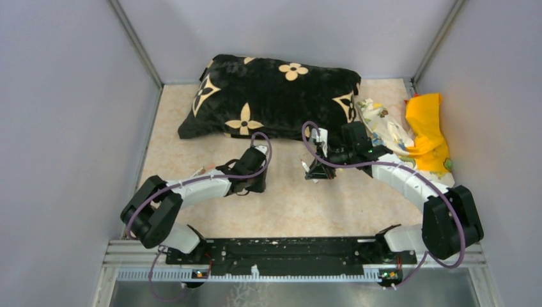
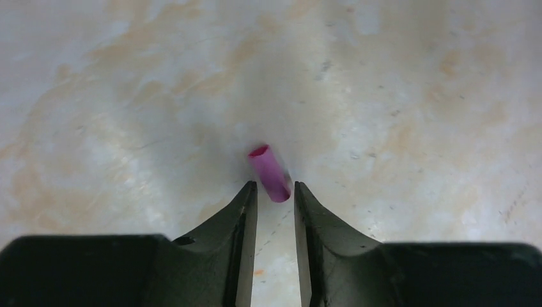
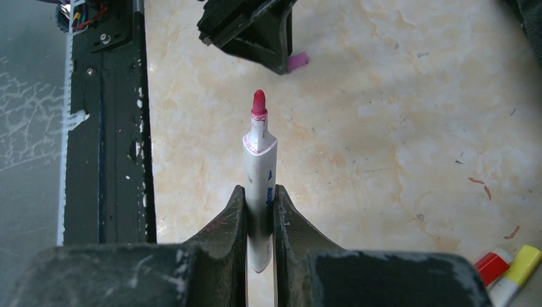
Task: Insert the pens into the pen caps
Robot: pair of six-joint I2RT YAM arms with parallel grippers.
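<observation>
In the left wrist view a small magenta pen cap (image 2: 271, 174) lies on the table, its dark hollow end facing away. My left gripper stands partly open, its tips just at the cap's near end and not closed on it. The right wrist view also shows this cap (image 3: 298, 61) beside the left gripper's black fingers (image 3: 278, 54). My right gripper is shut on a white pen (image 3: 260, 166) with a bare red tip, which points up in that view towards the cap. From above, the white pen (image 1: 305, 165) shows only in part.
A red-capped marker (image 3: 492, 266) and a yellow-capped one (image 3: 523, 268) lie near the right gripper. Other pens (image 1: 199, 171) lie by the left arm. A black patterned cushion (image 1: 287, 96) fills the back; a yellow cloth (image 1: 427, 131) lies at right. The front middle is bare.
</observation>
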